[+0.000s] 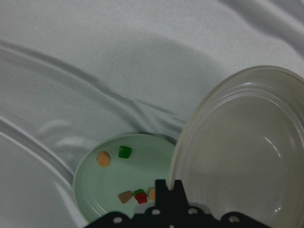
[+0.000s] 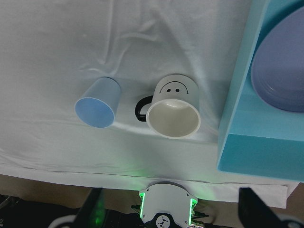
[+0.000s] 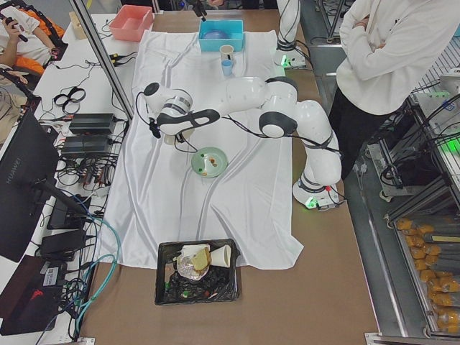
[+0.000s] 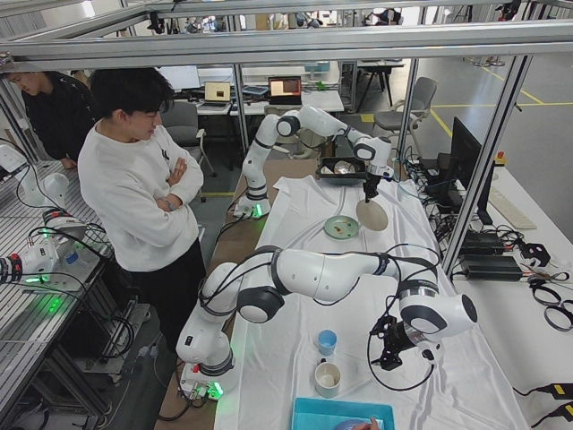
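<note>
My left gripper is shut on the rim of a cream plate (image 1: 237,147), held tilted above the cloth beside a green plate (image 1: 133,175) with several small coloured pieces on it. In the camera right view, that cream plate (image 4: 373,216) hangs below the far arm. My right gripper is open with nothing between its fingers, above the cloth near a blue cup (image 2: 97,102), a white mug (image 2: 173,107) and a turquoise bin (image 2: 251,152) holding a purple round dish (image 2: 280,66).
A black lined tray (image 3: 170,287) with items stands at one end of the white cloth (image 3: 237,201). A person (image 4: 134,197) stands beside the table, arms crossed. A monitor and cables crowd the adjoining desk.
</note>
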